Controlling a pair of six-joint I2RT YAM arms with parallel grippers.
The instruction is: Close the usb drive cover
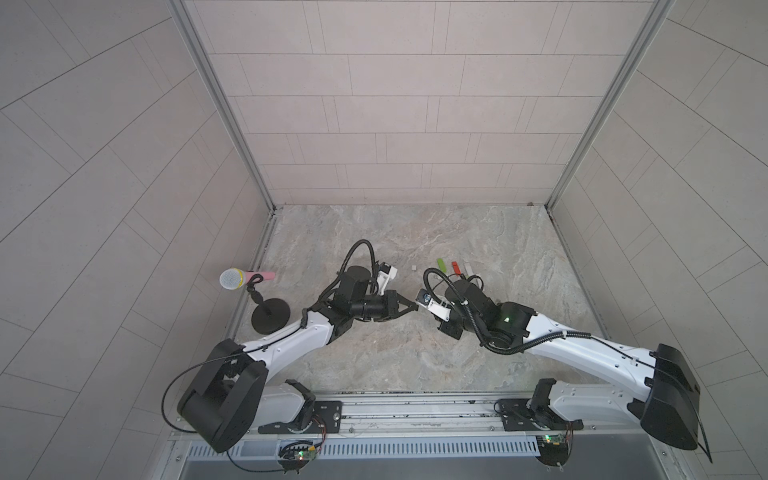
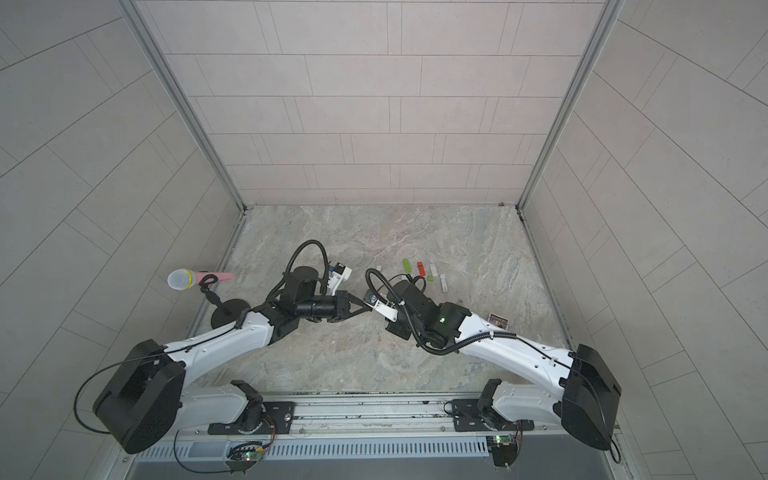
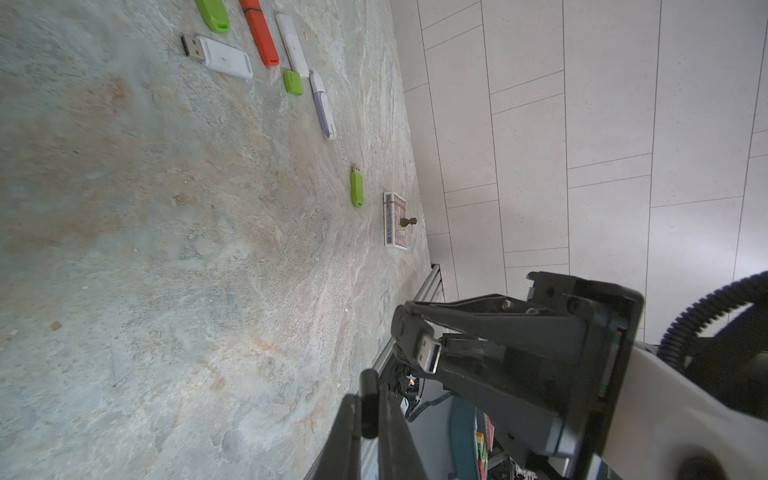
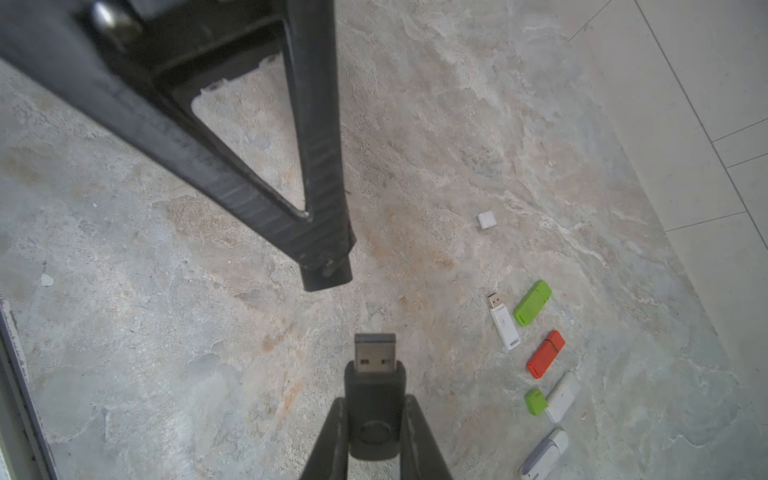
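In the right wrist view, my right gripper is shut on a black USB drive (image 4: pixel 373 389), its bare metal plug (image 4: pixel 375 357) pointing away from the fingers. The left wrist view shows that plug (image 3: pixel 428 354) sideways, above and right of my left gripper. A small dark piece, apparently the cover (image 3: pixel 369 404), sits narrow between the left fingers. Its dark end (image 4: pixel 326 277) also shows at the left fingertips in the right wrist view, left of the plug and apart from it in that view. Both grippers face each other above the table.
On the table lie a white drive (image 4: pixel 504 326), a green one (image 4: pixel 533 302), a red one (image 4: pixel 545 353) and a small white cap (image 4: pixel 486 219). A lamp-like black stand (image 1: pixel 270 315) is at the left. The front middle is clear.
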